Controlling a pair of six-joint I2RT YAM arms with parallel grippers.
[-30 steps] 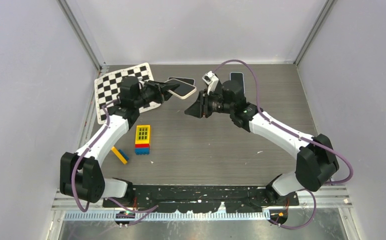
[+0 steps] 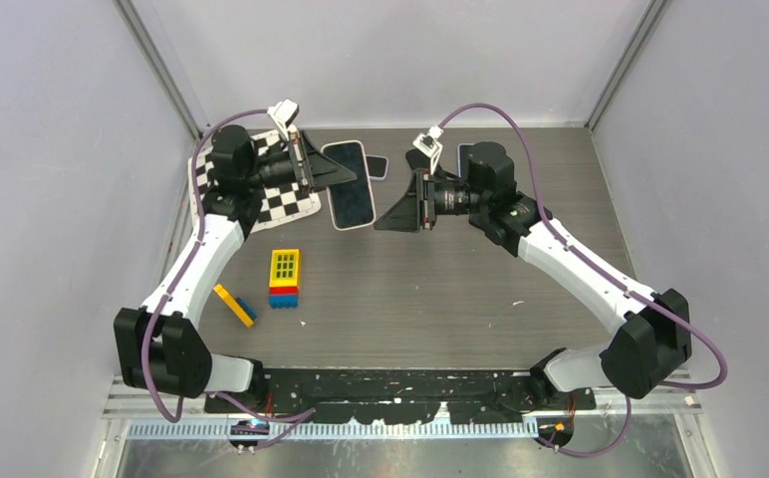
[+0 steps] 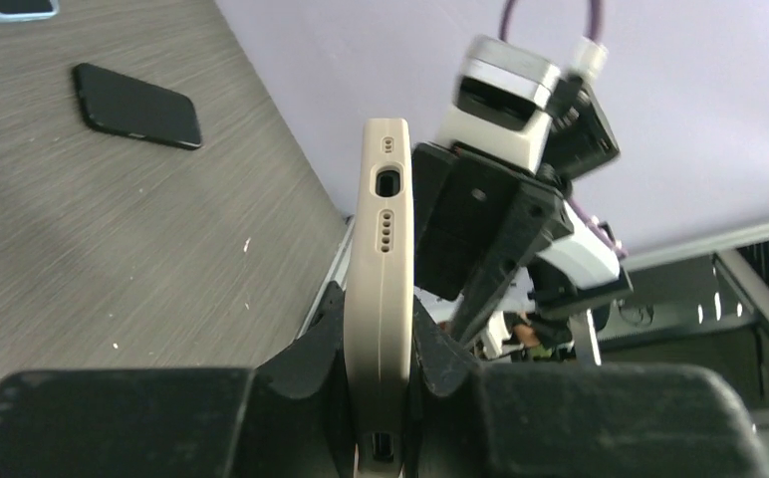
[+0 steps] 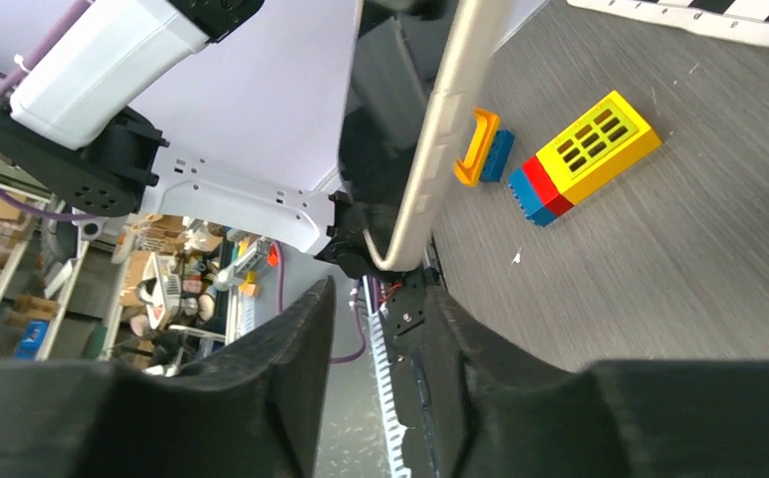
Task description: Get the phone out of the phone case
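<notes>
Held in the air over the table is a dark-screened phone (image 2: pixel 350 189) in a cream-coloured case (image 3: pixel 382 249). My left gripper (image 2: pixel 333 171) is shut on the phone case from the left side, and the left wrist view shows the case's end with its port opening edge-on between the fingers. The phone's screen still sits inside the case rim. Just right of the phone's lower corner is my right gripper (image 2: pixel 385 221), apart from the case. In the right wrist view a gap stands between its fingers, with nothing in it.
Other phones lie at the back: a light-rimmed one (image 2: pixel 377 166), a black one (image 3: pixel 138 106) and one behind the right arm (image 2: pixel 464 159). A checkered board (image 2: pixel 286 204) and toy bricks (image 2: pixel 284 277) occupy the left. The front middle of the table is clear.
The left gripper has turned the phone so its screen shows more fully from above. The right gripper moved slightly right.
</notes>
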